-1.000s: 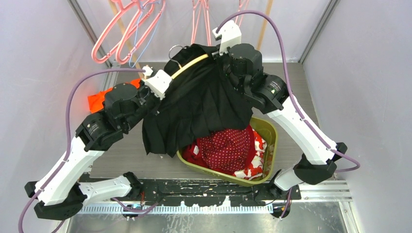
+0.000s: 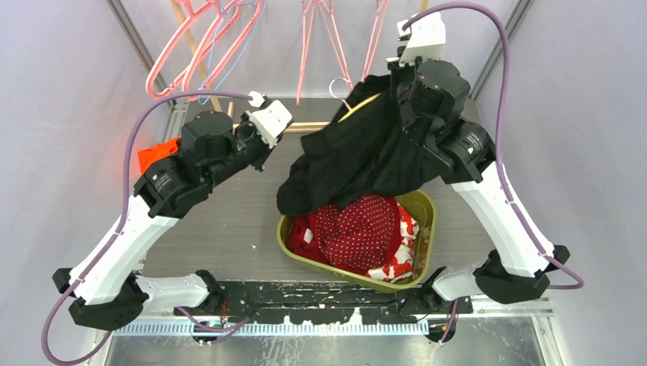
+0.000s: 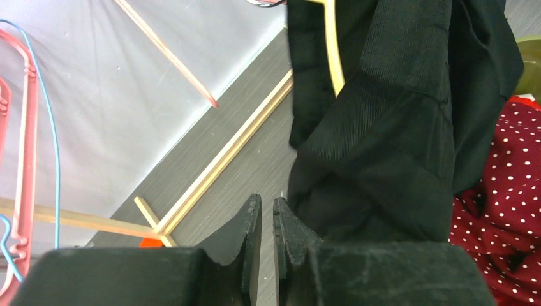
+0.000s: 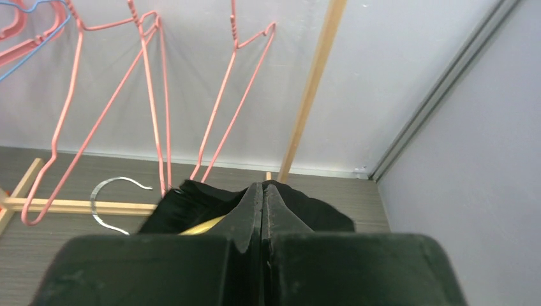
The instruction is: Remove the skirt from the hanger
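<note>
The black skirt (image 2: 358,152) hangs on a yellow hanger (image 3: 332,48) above the bin, its hook (image 4: 102,194) bare. My right gripper is shut at the top of the skirt and hanger, which hang beneath it at the back right in the top view; what lies between its fingers is hidden. My left gripper is shut, left of the skirt, with its fingertips close to the dark cloth in the left wrist view; I see nothing clearly between them.
An olive bin (image 2: 427,244) holds red dotted and patterned clothes. Pink and blue hangers (image 2: 175,61) hang at the back left, pink ones at the back centre. A wooden frame (image 3: 223,159) and orange cloth (image 2: 152,156) lie behind. Walls bound both sides.
My right gripper has moved right and up, taking the skirt and hanger along. The left gripper now stands apart from the hanger bar, and the skirt's lower left part has swung right and gathered.
</note>
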